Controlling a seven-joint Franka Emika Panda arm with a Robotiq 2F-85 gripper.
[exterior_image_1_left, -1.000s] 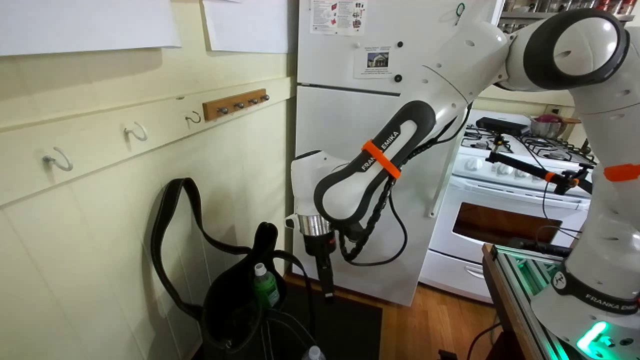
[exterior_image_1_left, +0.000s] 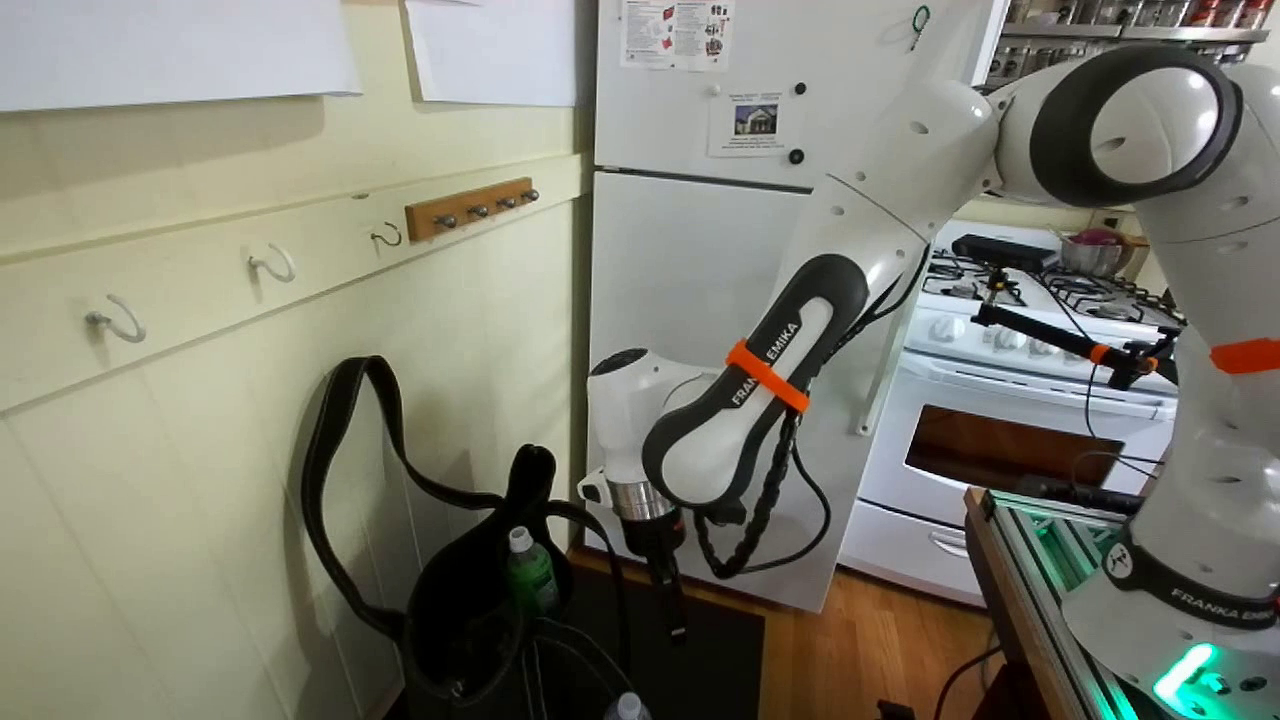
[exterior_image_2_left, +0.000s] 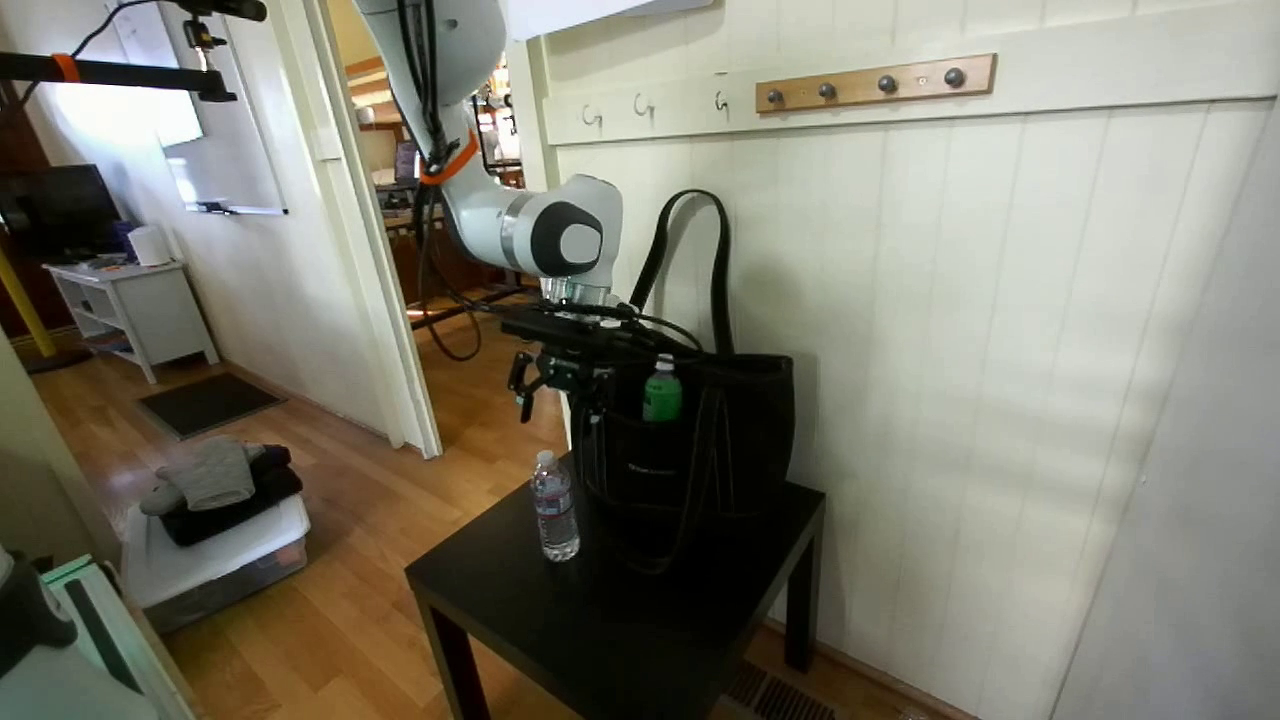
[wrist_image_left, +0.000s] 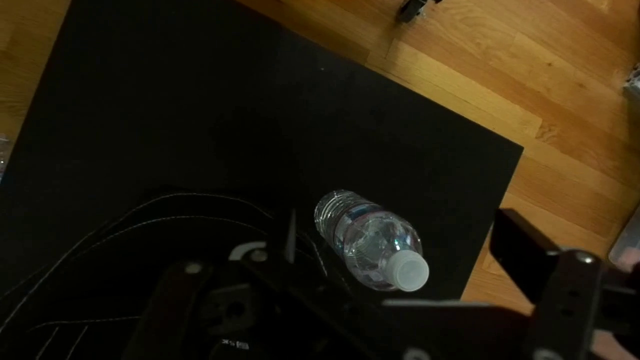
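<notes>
My gripper is open with nothing between its fingers; in the wrist view the fingers (wrist_image_left: 528, 258) stand wide apart. A clear water bottle (wrist_image_left: 375, 240) with a white cap stands upright on the black table (exterior_image_2_left: 480, 564), below the gripper and apart from it. Beside that bottle sits a black tote bag (exterior_image_2_left: 750, 420), one strap raised against the wall. A green bottle (exterior_image_2_left: 662, 394) with a pale cap is at the bag, its upper part showing. In exterior view 1 the gripper (exterior_image_1_left: 674, 630) hangs beyond the bag, to the right of the green bottle (exterior_image_1_left: 533, 572).
The wall behind the bag carries hooks and a wooden peg rack (exterior_image_2_left: 876, 84). A white fridge (exterior_image_1_left: 702, 264) rises close behind my arm in exterior view 1. Bare tabletop (wrist_image_left: 198, 90) lies on the bag's far side in the wrist view.
My arm has come down and slightly to the right in exterior view 1. The bag and both bottles look unmoved.
</notes>
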